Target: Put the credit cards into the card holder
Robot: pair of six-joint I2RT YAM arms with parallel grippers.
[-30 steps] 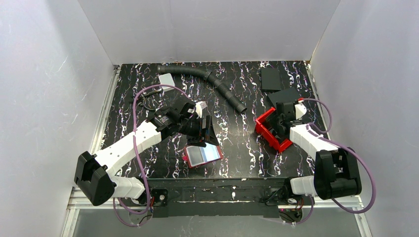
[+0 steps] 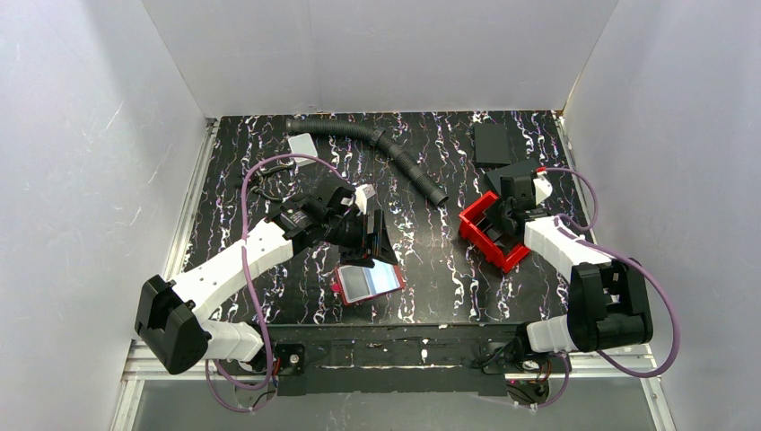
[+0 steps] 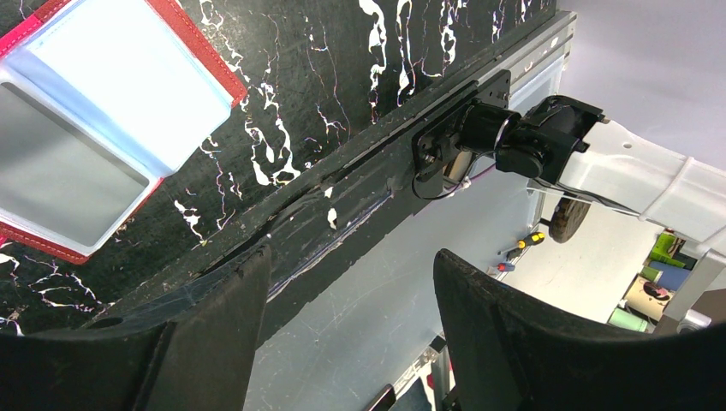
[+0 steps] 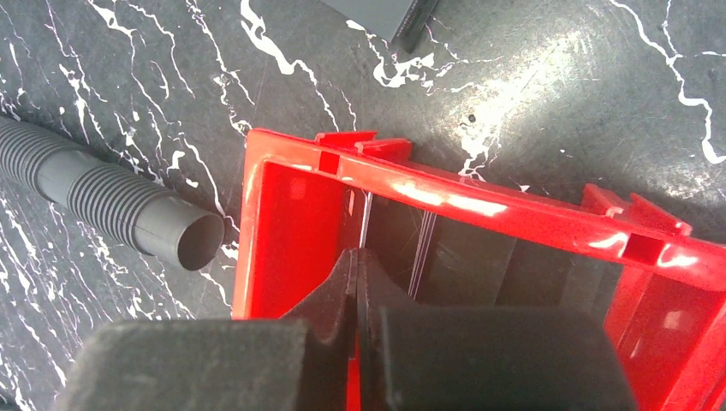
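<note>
The open card holder (image 2: pixel 368 282), red-edged with pale sleeves, lies at the table's front left of centre; part of it shows as white and grey pockets (image 3: pixel 111 94) in the left wrist view. Over it my left gripper (image 2: pixel 372 256) stands open, fingers (image 3: pixel 227 317) wide apart and nothing between them. At the right, a red box (image 2: pixel 489 247) holds dark cards (image 4: pixel 467 257) lying flat. My right gripper is shut, its tips over the box's inside beside a thin light card edge (image 4: pixel 366 218). Nothing shows between its fingers; whether they touch that card I cannot tell.
A grey corrugated hose (image 2: pixel 408 166) curves across the back. Dark flat boxes (image 2: pixel 490 144) lie behind the red box, and a white square piece (image 2: pixel 303 148) rests at the back left. Bare table separates holder and red box.
The red box has slid slightly left along with my right arm. More recently the right gripper has shifted a little toward the back, baring more of the box's inside. The left arm is still.
</note>
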